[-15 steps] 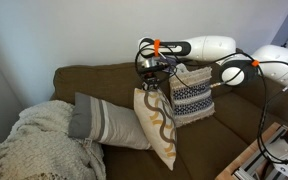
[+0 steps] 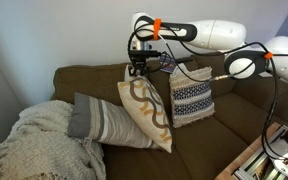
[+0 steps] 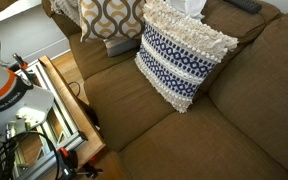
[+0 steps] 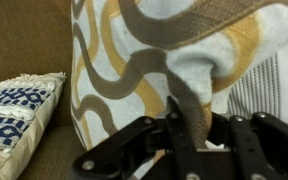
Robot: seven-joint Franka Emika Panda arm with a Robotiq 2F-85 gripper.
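A pillow with wavy grey and yellow stripes [image 2: 146, 112] stands tilted on the brown couch, its top corner pinched by my gripper [image 2: 137, 72]. In the wrist view, folds of the wavy pillow [image 4: 144, 70] run down between the fingers of my gripper, which is shut on the fabric. Directly left of it, and partly behind it, leans a grey striped pillow [image 2: 92, 120]. A blue and white fringed pillow [image 2: 192, 97] rests to the right against the backrest; the other exterior view shows this fringed pillow [image 3: 179, 60] fully.
A cream knitted blanket [image 2: 46, 150] covers the couch's left end. Brown seat cushions [image 3: 174, 140] lie bare toward the right end. A wooden table edge [image 3: 79, 115] stands before the couch. A dark remote [image 3: 246, 5] lies on the backrest.
My gripper has moved left and slightly up, carrying the top of the wavy pillow with it. The wavy pillow now covers more of the grey striped one. The fringed pillow has stayed put.
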